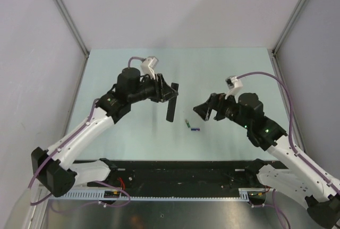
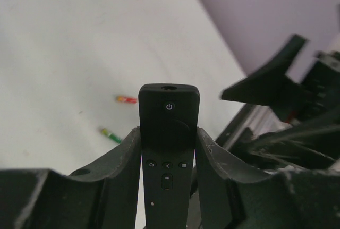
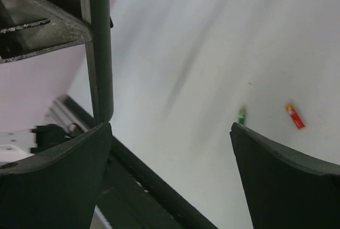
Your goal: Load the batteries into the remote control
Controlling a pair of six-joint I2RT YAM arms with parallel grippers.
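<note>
The black remote control (image 1: 172, 107) is off the table, with my left gripper (image 1: 173, 93) shut on it. Its button side, with power symbol, faces the left wrist camera; edge-on, the remote (image 3: 98, 53) appears at upper left in the right wrist view. My right gripper (image 1: 209, 113) hangs open to its right, its fingers (image 3: 255, 165) wide apart and empty. A small green battery (image 1: 187, 123) and a blue-looking one (image 1: 195, 129) lie on the table between the arms. Both wrist views show the green battery (image 3: 242, 116) and a red one (image 3: 295, 116).
The white tabletop (image 1: 133, 138) is otherwise mostly bare. Its front edge borders a dark strip (image 1: 170, 173); walls stand at the left and right. The two grippers face each other with a narrow gap between remote and right fingers.
</note>
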